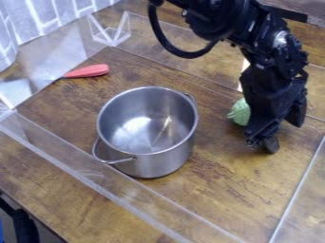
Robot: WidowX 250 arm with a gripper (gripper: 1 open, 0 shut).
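Observation:
The black gripper (263, 133) is low over the wooden table at the right, pointing down. Just left of it, partly hidden behind it, is a light green object (240, 111) that looks leafy or ridged; whether the fingers touch or hold it is not clear. A steel pot (146, 130) with wire handles stands on the table left of the gripper, apart from it.
A red-handled utensil (86, 71) lies at the back left. Clear plastic walls edge the table (152, 209) at left and right. Bare wood is free in front of the gripper and behind the pot.

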